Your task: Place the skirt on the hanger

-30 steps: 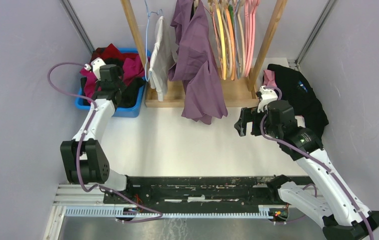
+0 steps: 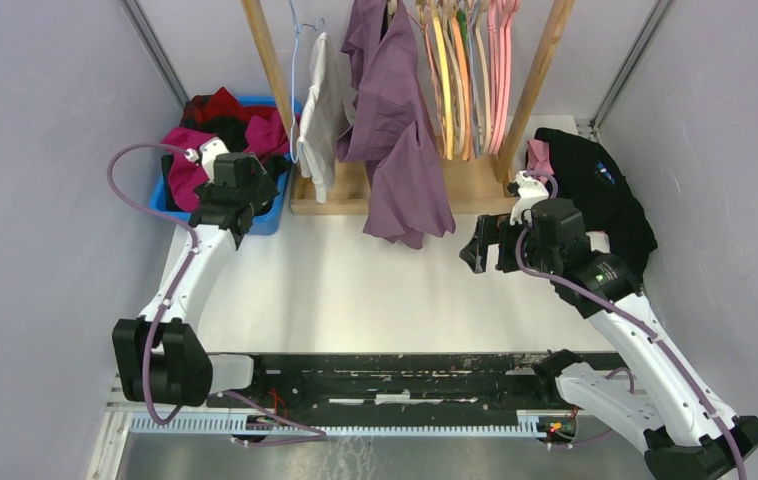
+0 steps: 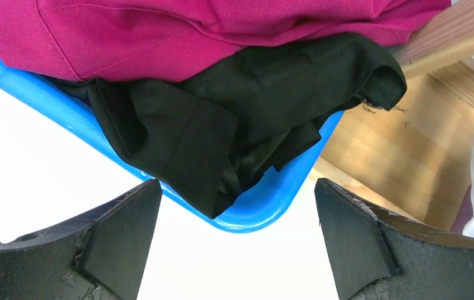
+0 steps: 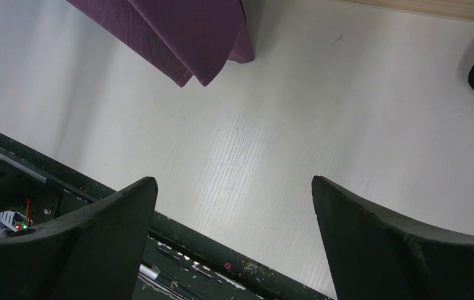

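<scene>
Over the front right part of a blue bin [image 2: 263,222] is my left gripper, open, with nothing between its fingers. A black garment [image 3: 172,131] droops over the bin's corner just beyond those fingertips. Magenta cloth [image 3: 147,37] lies behind it; which piece is a skirt I cannot tell. My right gripper stands open and empty above the bare white table. Several empty hangers [image 2: 455,85], in yellow, orange and pink among other colours, hang on the rack. To their left hangs a purple garment [image 2: 400,140].
Beside the bin a white garment [image 2: 323,115] hangs from a blue hanger, close to the rack's left wooden post [image 2: 267,55]. A black cloth pile [image 2: 600,195] lies at the right behind my right arm. The middle of the table [image 2: 325,290] is clear.
My left gripper has shifted to the right and slightly nearer over the bin, staying empty. The right arm has moved a touch to the left.
</scene>
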